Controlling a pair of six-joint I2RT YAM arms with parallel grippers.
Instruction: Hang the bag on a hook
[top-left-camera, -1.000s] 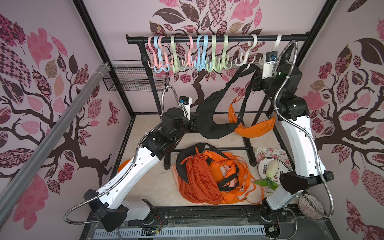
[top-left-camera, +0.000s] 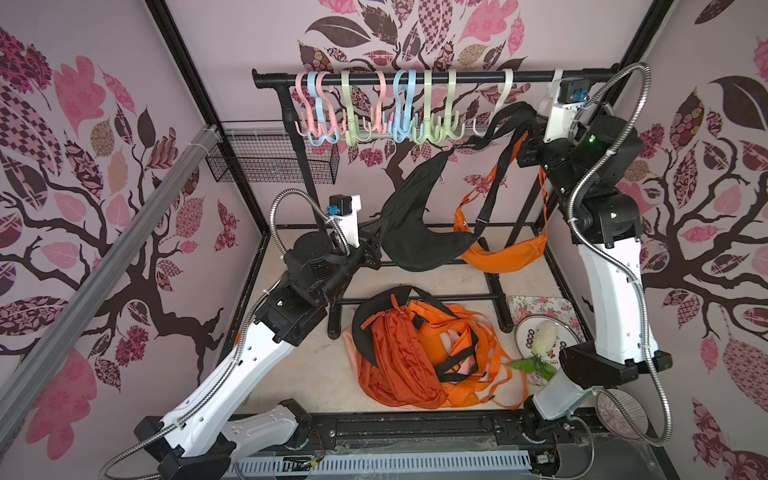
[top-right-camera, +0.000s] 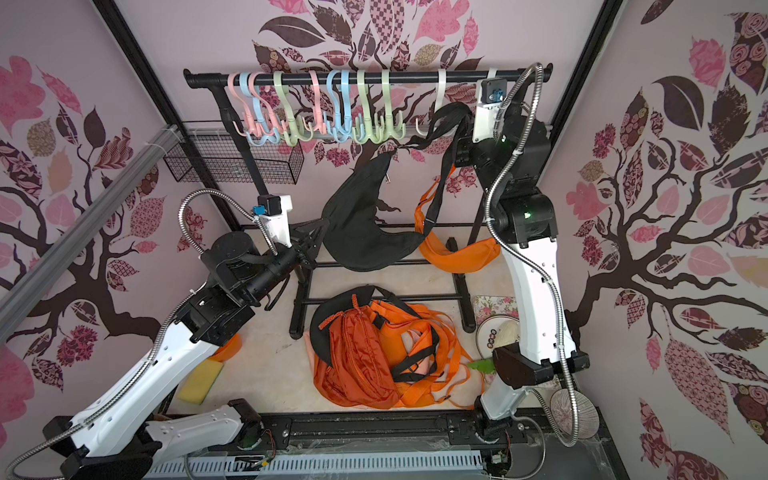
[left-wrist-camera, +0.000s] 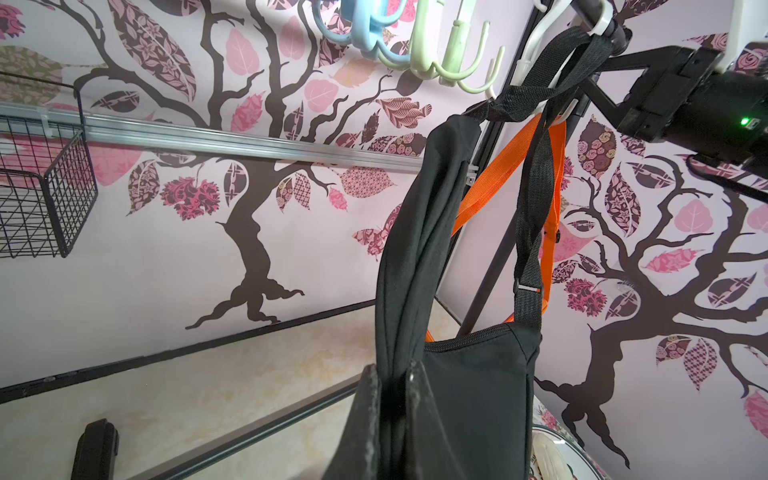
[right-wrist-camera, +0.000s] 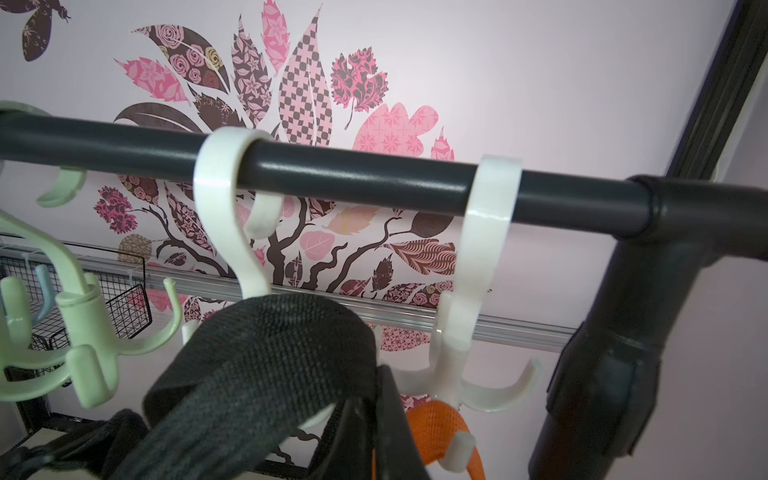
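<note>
The black bag (top-left-camera: 424, 228) hangs stretched between my two grippers. My left gripper is shut on the edge of its body, below the rail. Higher on the right, my right gripper is shut on the bag's black strap (right-wrist-camera: 272, 376). That strap lies across the lower part of a white hook (right-wrist-camera: 228, 216), covering its prongs; whether it rests on a prong cannot be told. A second white hook (right-wrist-camera: 484, 232) stands to the right, with an orange strap (right-wrist-camera: 436, 424) over its prong.
An orange bag (top-left-camera: 508, 254) hangs behind the black one. Pink, blue and green hooks fill the rail (top-left-camera: 472, 77) to the left. An orange-red backpack (top-left-camera: 400, 360) lies on the floor below. A wire basket (top-left-camera: 272, 157) is at the back left.
My right gripper has moved up and right with the strap, tilting the near white hook. My left gripper has drifted left, drawing the bag's body with it.
</note>
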